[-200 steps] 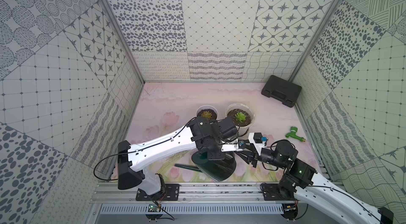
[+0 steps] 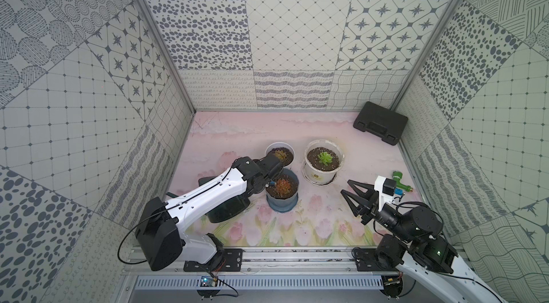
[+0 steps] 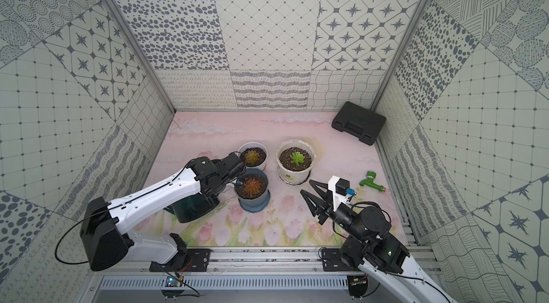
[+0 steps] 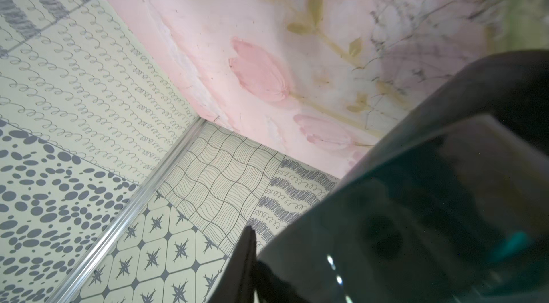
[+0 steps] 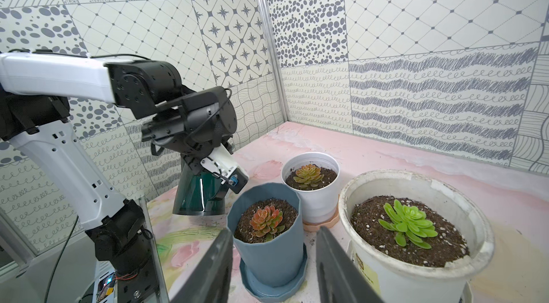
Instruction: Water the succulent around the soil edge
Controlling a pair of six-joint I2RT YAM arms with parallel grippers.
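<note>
The dark green watering can hangs tilted at the left, its glossy body filling the lower right of the left wrist view. My left gripper is shut on the watering can, though the arm hides much of the grip from above. My right gripper [image 2: 347, 189] stands open at the front right, fingers apart and empty. Three potted succulents stand mid-table: a bright green one [image 5: 407, 223] in a wide white pot [image 5: 420, 271], a reddish one [image 5: 267, 221] in a blue-grey pot [image 5: 273, 257], and a yellowish one [image 5: 308, 176] in a small white pot [image 5: 318, 201].
A black case [image 2: 380, 123] lies at the back right. A green nozzle-like piece [image 3: 372, 181] rests near the right edge. Table space is clear behind the pots and in front of the wide white pot.
My left arm has swung left and back with the watering can, uncovering the blue-grey pot. The right gripper has drawn away to the right from beside the can.
</note>
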